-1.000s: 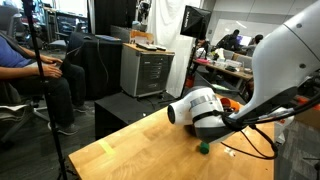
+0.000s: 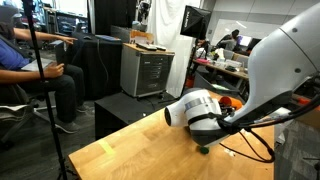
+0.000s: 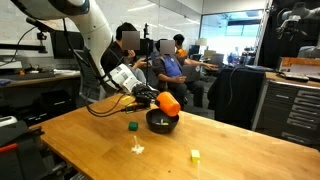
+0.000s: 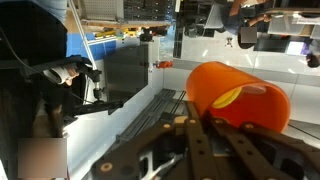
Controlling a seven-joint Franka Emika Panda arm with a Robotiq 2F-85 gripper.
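Observation:
An orange cup (image 3: 168, 103) is tilted above a black bowl (image 3: 161, 123) in the second exterior view. My gripper (image 3: 155, 98) is shut on the cup. In the wrist view the cup (image 4: 250, 90) extends away from the dark fingers (image 4: 190, 145), and something yellow shows in its opening. Only part of the orange cup (image 2: 230, 101) shows behind the arm in the first exterior view, where the gripper's fingers are hidden. A small pale thing shows in the bowl, too blurred to name.
On the wooden table (image 3: 235, 145) lie a green block (image 3: 132, 126), a small white object (image 3: 137, 149) and a yellow block (image 3: 195, 156). The table's right side is mostly clear. People sit behind it.
The arm has shifted slightly at its wrist and forearm, and a little more orange shows behind it. The seated person at the left has moved an arm.

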